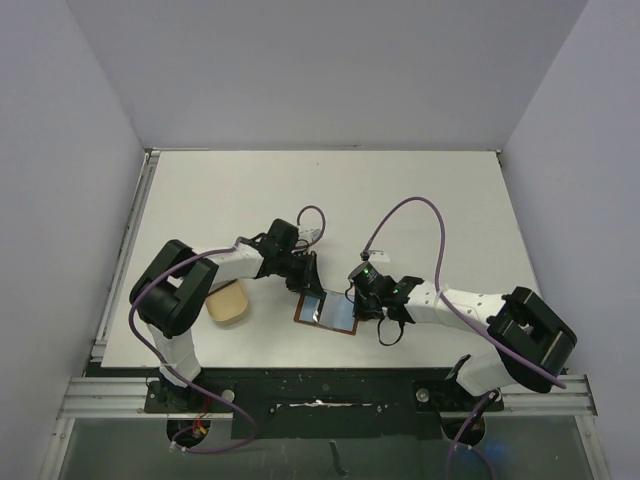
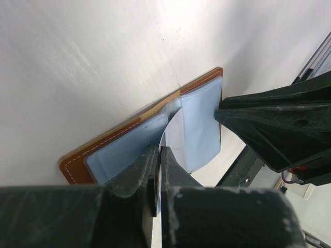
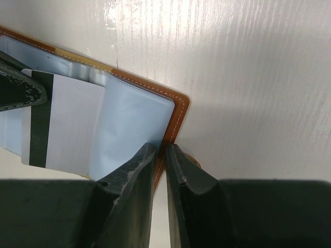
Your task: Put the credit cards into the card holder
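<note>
The open brown card holder (image 1: pixel 340 315) with pale blue sleeves lies on the white table between the grippers. A white card with a dark stripe (image 3: pixel 67 124) lies over its middle. In the left wrist view my left gripper is shut at the card's edge, seen nearly edge-on; whether the card is between its fingers is hard to tell. My right gripper is shut on the holder's right edge, over the brown border.
A tan tray-like container (image 1: pixel 228 310) sits left of the holder, partly under the left arm. The back and right of the table (image 1: pixel 420 190) are clear.
</note>
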